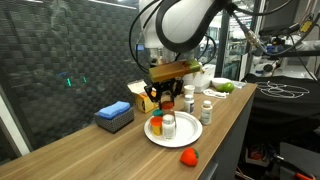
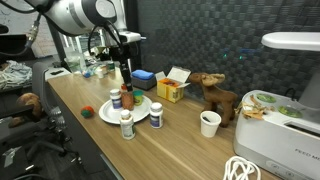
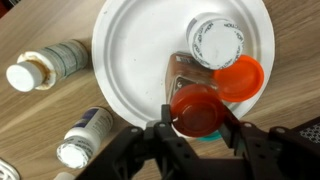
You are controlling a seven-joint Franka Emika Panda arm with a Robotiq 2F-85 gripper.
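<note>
My gripper is shut on a bottle with a red-orange cap (image 3: 197, 110), the cap between its fingers. In the second exterior view this reddish-brown bottle (image 2: 127, 98) is over the white plate (image 2: 142, 111), below the gripper. Whether its base touches the plate, I cannot tell. On the plate (image 3: 128, 55), a white-capped bottle (image 3: 215, 42) and an orange cup (image 3: 240, 78) are close beside it. A teal cup (image 3: 212, 146) is partly hidden by the gripper.
Off the plate are white-lidded bottles (image 3: 48, 65) standing close by. A red strawberry (image 1: 189, 157) lies near the table's front edge. Behind are a yellow box (image 1: 146, 97) and a dark bin with blue cloth (image 1: 115, 109). The table's left front is clear.
</note>
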